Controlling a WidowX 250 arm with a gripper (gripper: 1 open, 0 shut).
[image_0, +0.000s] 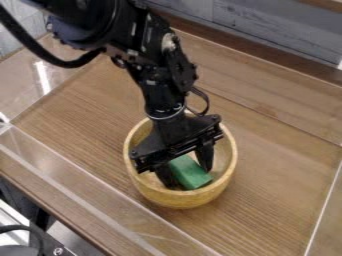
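A tan round bowl (191, 198) sits on the wooden table, with a green block (191, 174) lying inside it. My black gripper (181, 167) reaches down into the bowl at the block, its fingers around or over the block's back part. Whether the fingers touch the block is hard to tell, as the gripper hides much of it.
Bare table (267, 130) surrounds the bowl on the right and behind. A pale panelled wall runs along the back, and the table's front edge crosses the lower left.
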